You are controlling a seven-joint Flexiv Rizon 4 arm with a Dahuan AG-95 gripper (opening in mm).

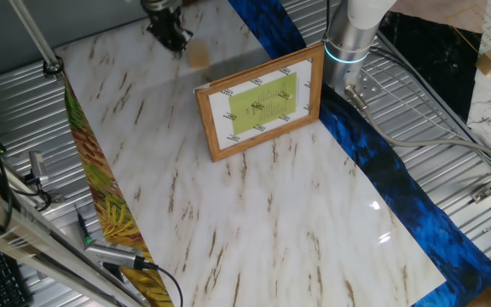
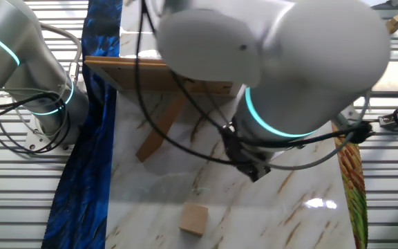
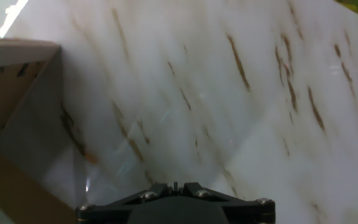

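A small wooden block point(image 1: 198, 56) lies on the marbled table behind the picture frame, and exterior view 2 shows the block point(image 2: 193, 218) near the bottom edge. My gripper point(image 1: 182, 49) hangs just left of it in exterior view 1, above the table and apart from it. In the wrist view the black fingertips of the gripper meet, with nothing visible between them. The block does not appear in that view. A wooden picture frame point(image 1: 214, 128) with a yellow-green insert stands upright; its rear prop point(image 2: 159, 131) shows in exterior view 2.
Part of the picture frame point(image 3: 8, 93) fills the left of the wrist view. Blue cloth point(image 1: 399, 200) and patterned cloth point(image 1: 101, 192) border the table. Another wooden block point(image 1: 490, 60) lies far right, off this surface. The table's front half is clear.
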